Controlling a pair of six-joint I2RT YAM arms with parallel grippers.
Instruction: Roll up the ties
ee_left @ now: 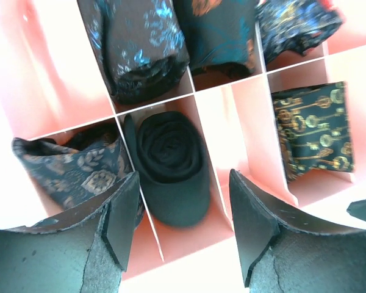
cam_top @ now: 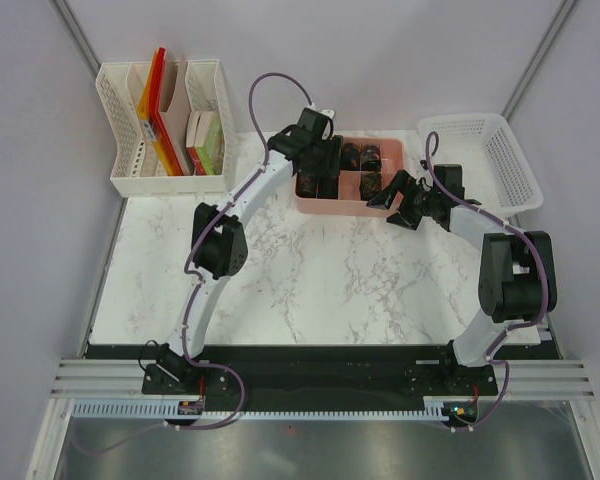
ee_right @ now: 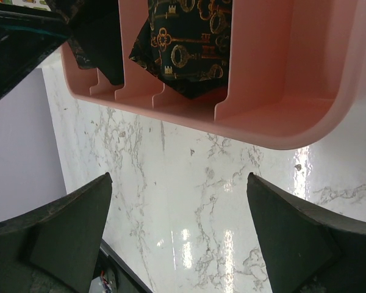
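Rolled and folded dark ties fill several compartments of a pink divided box (cam_top: 355, 207). In the left wrist view a black rolled tie (ee_left: 171, 149) sits in a front compartment, with part of it spread flat below the roll. Beside it lies a patterned dark tie (ee_left: 85, 168), and a key-print tie (ee_left: 317, 131) is folded in another compartment. Above the box my left gripper is open, empty between its fingers. My right gripper stands open at the box's front right side, over bare table; the key-print tie shows above it in its view.
A white basket (cam_top: 170, 185) with upright books and folders stands at the back left. An empty white basket (cam_top: 525, 185) is at the back right. Most of the marble table (cam_top: 310, 290) in front of the box is clear.
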